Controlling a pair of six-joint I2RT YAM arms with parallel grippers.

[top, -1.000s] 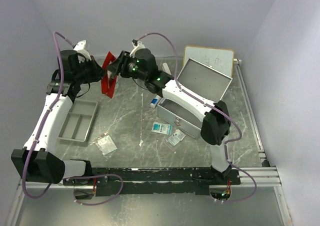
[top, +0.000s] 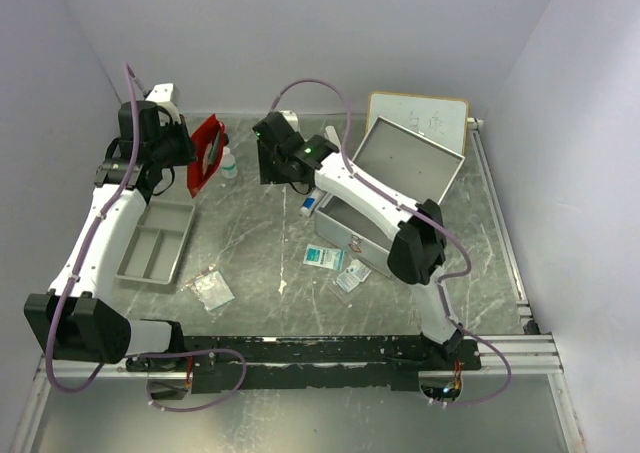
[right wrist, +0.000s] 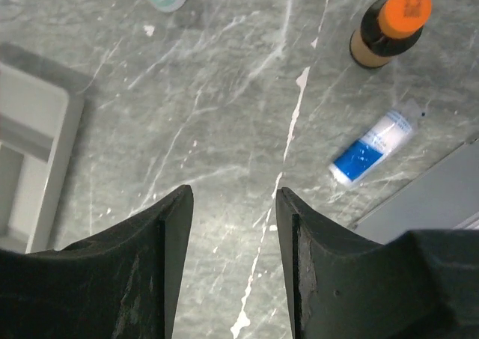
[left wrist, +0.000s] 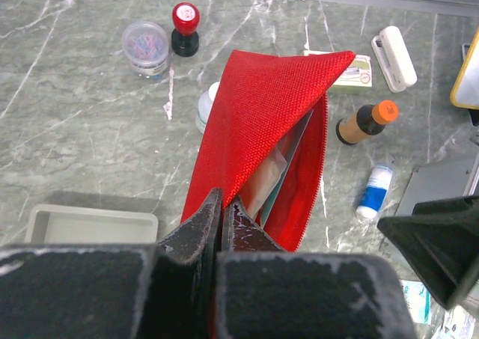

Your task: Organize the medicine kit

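Observation:
A red fabric pouch hangs from my left gripper, which is shut on its edge in the left wrist view. The pouch gapes, and something pale and a flat grey-green item show inside. To the right of the pouch, my right gripper stands open above bare tabletop, nothing between its fingers. The grey box has its lid raised; the inside that shows looks empty, though my right arm covers part of it. A blue-and-white tube and an orange-capped brown bottle are on the table near the box.
The divided grey tray sits at the left, with a clear bag in front. Flat packets lie before the box. A tub, a red stamp, a small carton and a white stapler-like item stand toward the back.
My right gripper was at the pouch and has moved away to the right, now clear of it. The left arm has stayed nearly still, the pouch still in its hold.

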